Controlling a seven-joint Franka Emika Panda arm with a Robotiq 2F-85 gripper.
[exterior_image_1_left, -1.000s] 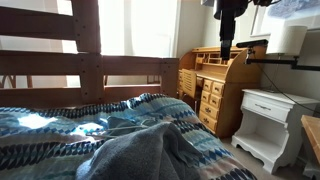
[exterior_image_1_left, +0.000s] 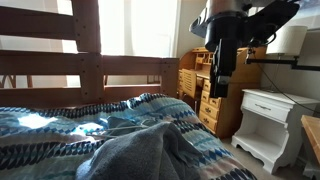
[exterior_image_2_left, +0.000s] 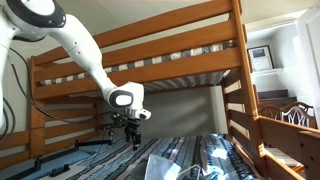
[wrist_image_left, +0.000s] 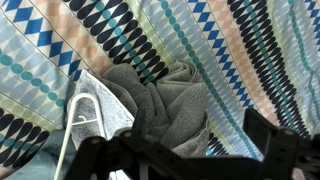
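Note:
A dark grey cloth (wrist_image_left: 172, 105) lies bunched on the patterned bedspread (wrist_image_left: 215, 65); in exterior view 1 the grey cloth (exterior_image_1_left: 145, 155) fills the near edge of the bed. Beside it in the wrist view is a white plastic hanger (wrist_image_left: 73, 122), partly over a lighter grey fabric (wrist_image_left: 112, 102). My gripper is open above the cloth, its two dark fingers apart at the lower edge of that view. Exterior view 1 shows the gripper (exterior_image_1_left: 221, 82) hanging well clear of the bed, seen side-on. Nothing shows between the fingers.
Wooden bunk rails (exterior_image_1_left: 90, 60) border the bed, and an upper bunk (exterior_image_2_left: 150, 65) spans above the arm. Past the bed stand a wooden desk (exterior_image_1_left: 212, 90) and a white nightstand (exterior_image_1_left: 268, 120). More bunched items (exterior_image_2_left: 190, 172) lie at the near side.
Over the last second my gripper has come down and a little left in exterior view 1. The cloth and bedspread have not moved.

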